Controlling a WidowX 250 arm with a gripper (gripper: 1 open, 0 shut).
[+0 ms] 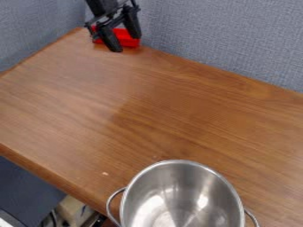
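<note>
My black gripper (pixel 123 40) hangs at the far left back corner of the table, over a red object (pixel 103 37) that looks like a cylinder lying on its side against the back. The fingers reach down around or in front of it; whether they grip it I cannot tell. A steel pot (pixel 180 199) with two side handles sits at the front of the view.
The wooden table (pixel 166 106) is clear between the red object and the pot. Grey padded walls (pixel 236 35) border the back and left. A dark area with cables lies below the table's front left edge.
</note>
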